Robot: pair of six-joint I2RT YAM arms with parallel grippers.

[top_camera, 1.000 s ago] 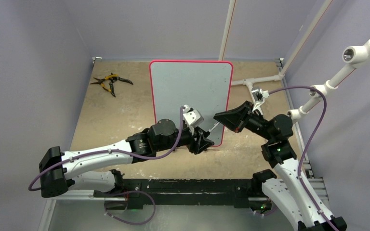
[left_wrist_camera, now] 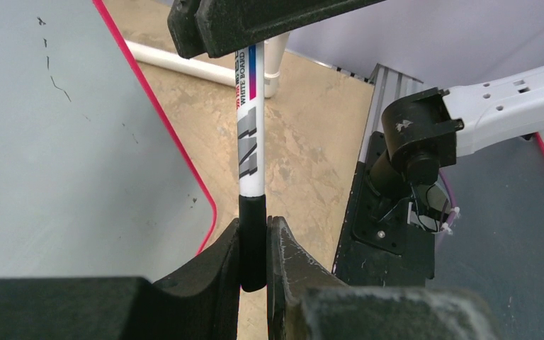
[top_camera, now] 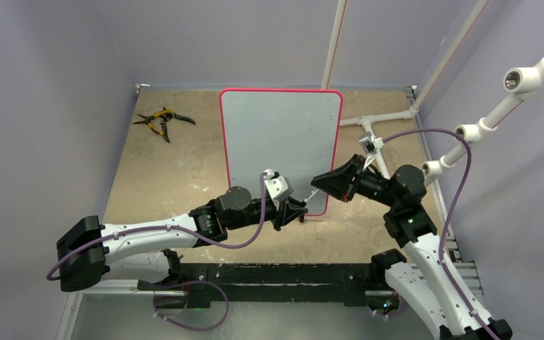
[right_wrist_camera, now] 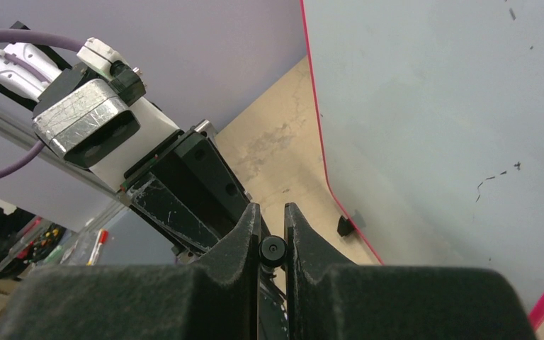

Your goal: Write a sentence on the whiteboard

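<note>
A whiteboard with a red rim lies behind both grippers; small dark marks show on it in both wrist views. A white marker labelled WHITE BOARD spans between my two grippers. My left gripper is shut on its black end. My right gripper is shut on the other end; in the right wrist view the round black tip shows between its fingers.
Pliers lie on the wooden table left of the board. White pipes run along the right side. The table left of the board is mostly clear.
My left arm has shifted slightly left, its wrist turning a little. My right gripper has moved very slightly left and down in the top view.
</note>
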